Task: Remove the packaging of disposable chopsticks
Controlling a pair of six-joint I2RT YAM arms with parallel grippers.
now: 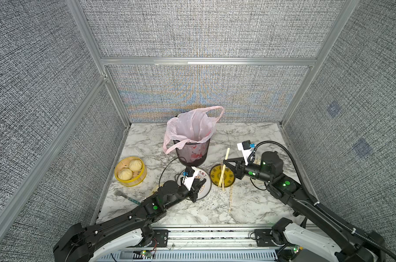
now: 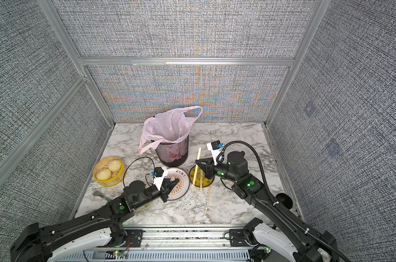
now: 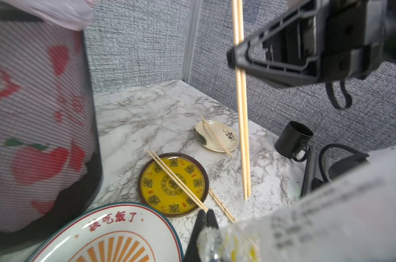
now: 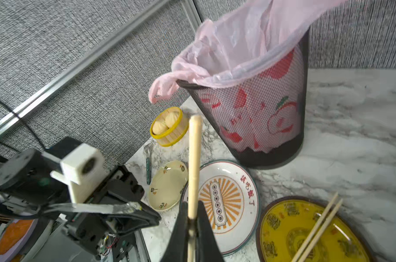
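A pair of bare wooden chopsticks (image 3: 243, 131) hangs steeply over the table, my right gripper shut around its middle. In the left wrist view they slope slightly, their lower ends clear of the tabletop. My left gripper is shut, over the white plate (image 4: 246, 187). A crumpled, clear-and-white printed wrapper trails from its fingers, blurred up close; the right wrist view shows this strip lying along the left gripper's side. Another pair of chopsticks (image 3: 176, 176) rests across the yellow plate (image 3: 152, 203).
The bin (image 1: 193, 153) with a pink bag (image 1: 191, 126) stands behind the plates. Steamer basket (image 1: 132, 181) and fork (image 1: 127, 197) are at left. A thin pair of chopsticks lies in front, and a small dish (image 3: 202, 131) and black mug (image 3: 292, 139) are at right.
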